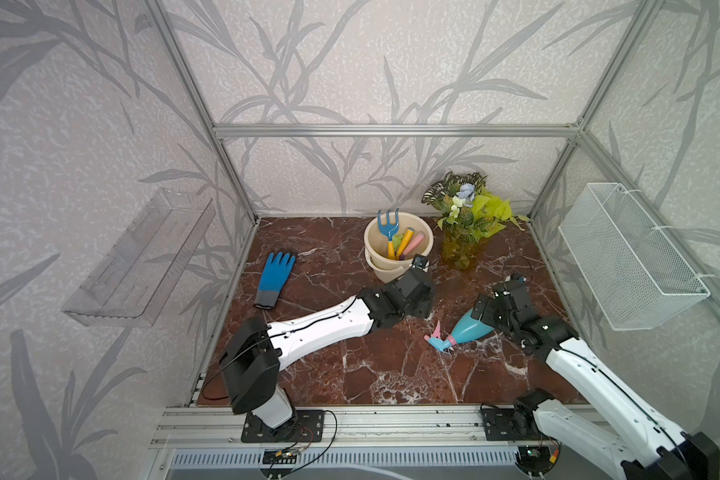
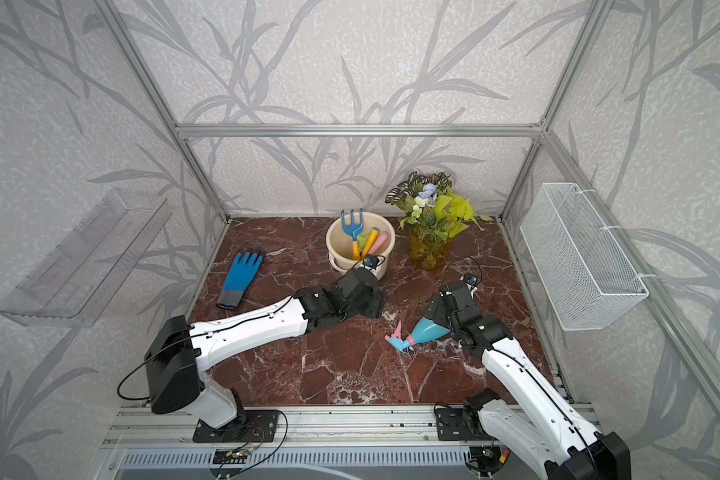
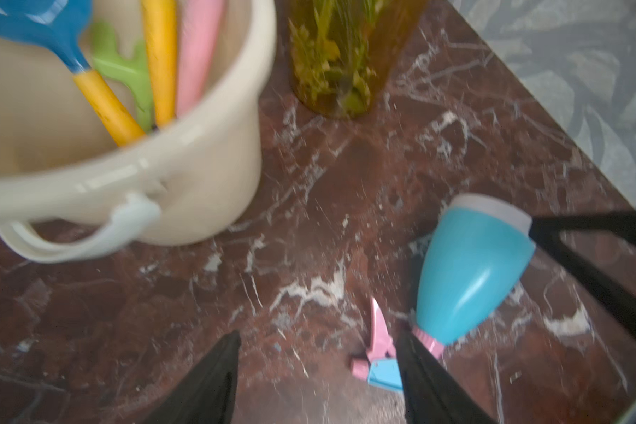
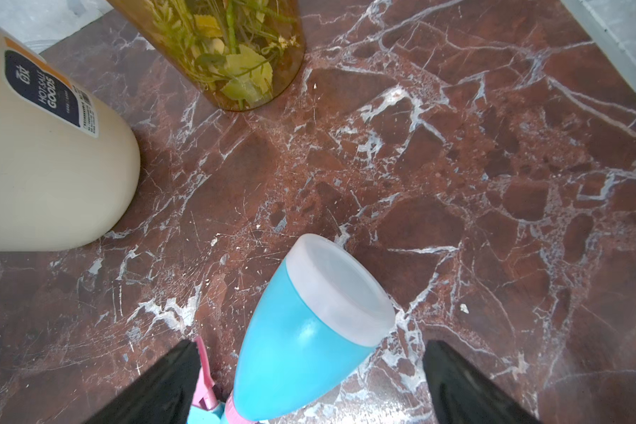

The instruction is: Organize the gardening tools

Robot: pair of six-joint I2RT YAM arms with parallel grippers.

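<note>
A cream bucket (image 1: 384, 272) holds a blue rake (image 1: 389, 228), yellow (image 3: 159, 60) and pink (image 3: 199, 49) handled tools and a green piece (image 3: 120, 63). A turquoise spray bottle (image 4: 304, 353) with pink trigger lies on its side on the marble. My left gripper is at the bucket's front, fingers apart, open with nothing between them, the bottle below to the right. My right gripper stands open over the bottle, which lies between its fingertips in the wrist view. A blue glove (image 1: 273, 276) lies at the left.
A vase of flowers (image 1: 462, 248) stands behind on the right. A clear rack (image 1: 116, 288) hangs on the left wall, a white mesh basket (image 1: 632, 264) on the right wall. Free table lies at the front and between glove and bucket.
</note>
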